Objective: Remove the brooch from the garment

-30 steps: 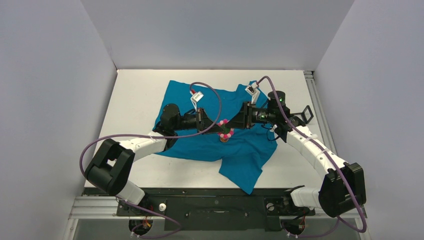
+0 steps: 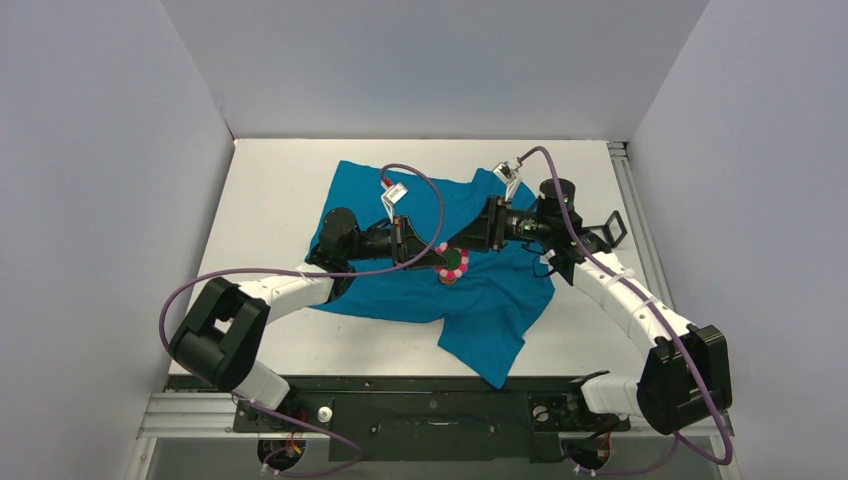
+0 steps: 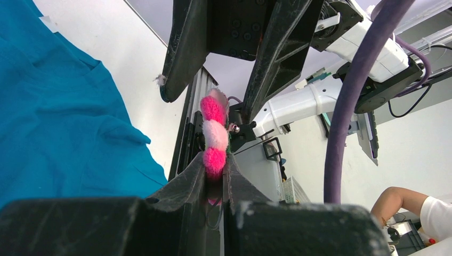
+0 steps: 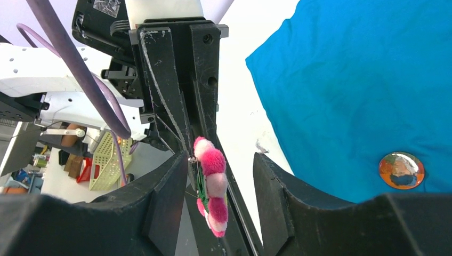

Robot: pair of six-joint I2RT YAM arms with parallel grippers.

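A fluffy pink and white ring with a green centre, which looks like the brooch (image 2: pixel 454 262), is up off the cloth between my two arms. In the left wrist view its edge (image 3: pixel 215 133) stands upright, and my left gripper is shut on its lower part. My right gripper is open, its fingers (image 4: pixel 169 184) apart with the brooch seen in the gap from this angle. No contact between them shows. Below lies the blue garment (image 2: pixel 385 295), with a small round shiny disc (image 4: pixel 402 170) on it.
The garment is spread over a white table (image 2: pixel 270 200). Bare table shows at the left and along the front. Purple cables (image 2: pixel 290 270) loop over both arms. Grey walls (image 2: pixel 430 70) enclose the back and sides.
My right gripper has shifted slightly up and to the right in the top view. The left arm and the brooch look unmoved.
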